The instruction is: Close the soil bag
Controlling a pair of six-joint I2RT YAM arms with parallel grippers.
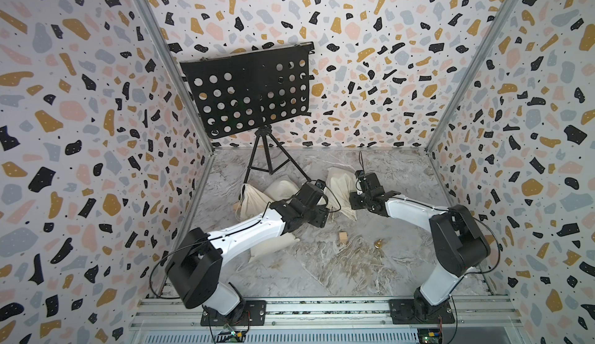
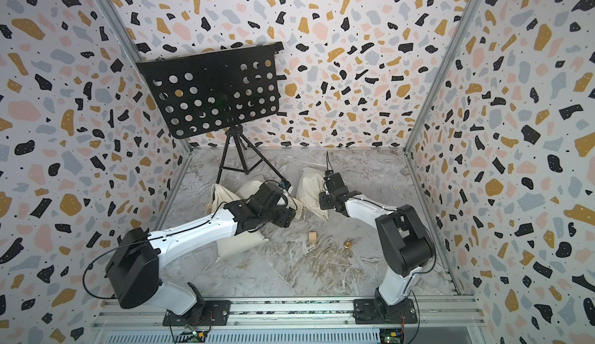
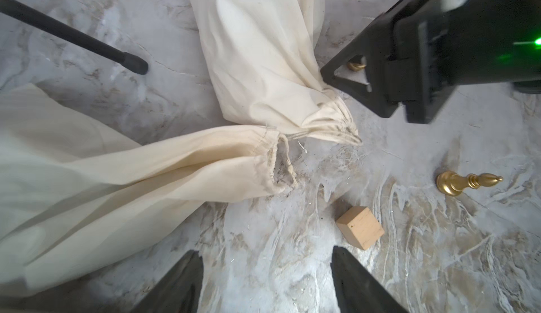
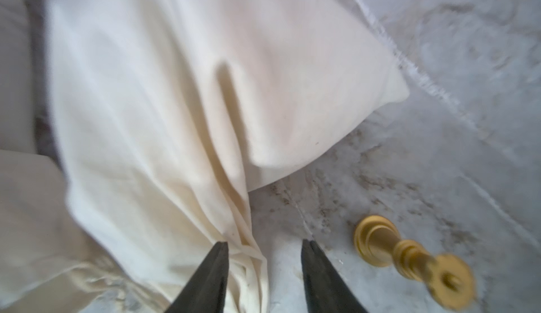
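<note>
Two cream cloth bags lie close together in the left wrist view. The left bag (image 3: pixel 169 177) has its mouth gaping toward the right. Above it, the right-hand bag (image 3: pixel 259 59) ends in a wrinkled, gathered mouth; which one is the soil bag I cannot tell. My left gripper is open over bare floor, in front of the left bag's mouth. My right gripper has its fingers apart at the side of the right-hand bag, whose folded edge shows just beside and under one finger (image 4: pixel 217 270). Whether they touch is unclear.
A wooden cube (image 3: pixel 359 227) and a brass piece (image 3: pixel 467 182) stand on the marble floor in front. A tripod leg (image 3: pixel 73 33) reaches down behind the left bag. More cream cloth (image 1: pixel 272 246) lies beneath my left arm. Floor at the front is otherwise free.
</note>
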